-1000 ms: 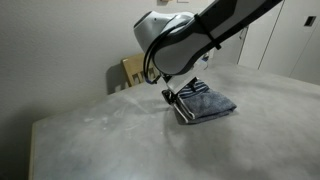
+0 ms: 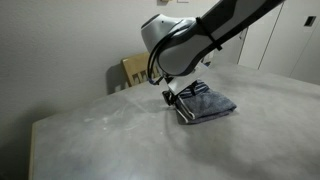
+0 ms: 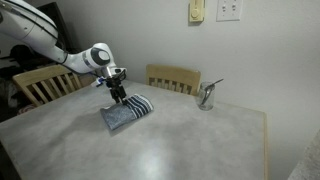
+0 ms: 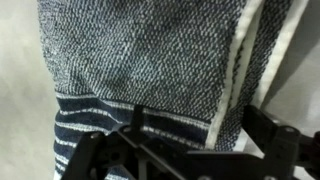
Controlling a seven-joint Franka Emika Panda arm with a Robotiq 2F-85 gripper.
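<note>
A dark blue-grey towel (image 2: 205,104) with white stripes lies folded on the table. In exterior view 2 the same towel (image 3: 124,112) shows its striped part toward the back right. My gripper is low over the towel, its fingers apart. The wrist view shows the striped band and white edges of the towel (image 4: 140,55) close beneath the fingers (image 4: 262,128). The right finger is by the towel's white edges. Whether the fingertips touch the cloth I cannot tell.
The grey table (image 3: 200,145) is mostly bare around the towel. A glass holding a utensil (image 3: 207,97) stands near the back edge. Wooden chairs (image 3: 172,77) line the table's edges, with a wall behind.
The arm and gripper have shifted very slightly to the right in exterior view 1. The towel looks the same.
</note>
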